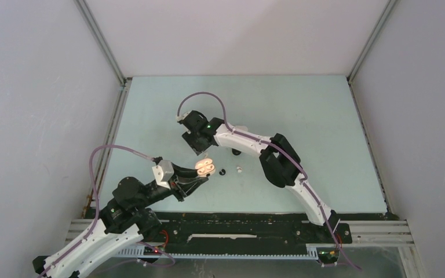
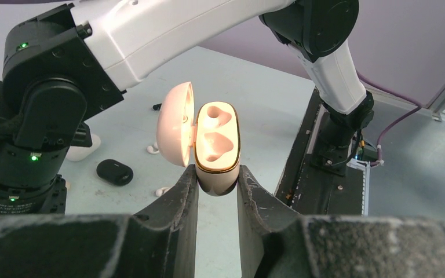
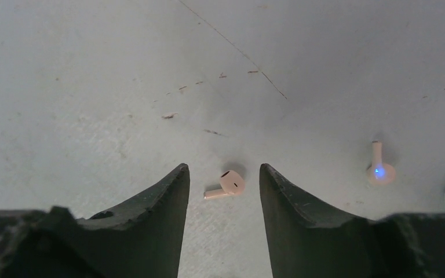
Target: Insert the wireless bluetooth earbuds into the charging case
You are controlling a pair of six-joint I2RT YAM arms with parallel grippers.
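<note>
A pink charging case [image 2: 214,150], lid open and both slots empty, is held by my left gripper, shut on it; in the top view it is at the lower left of the board [image 1: 301,110]. My right gripper points down at the board, part open, above a pink earbud [image 3: 232,184] that lies between and beyond its fingertips. A second pink earbud [image 3: 381,172] with a blue light lies to the right.
A black case [image 2: 115,172], a white case [image 2: 83,147] and several small earbuds lie on the board, partly hidden by the right arm in the top view. The back of the board is clear.
</note>
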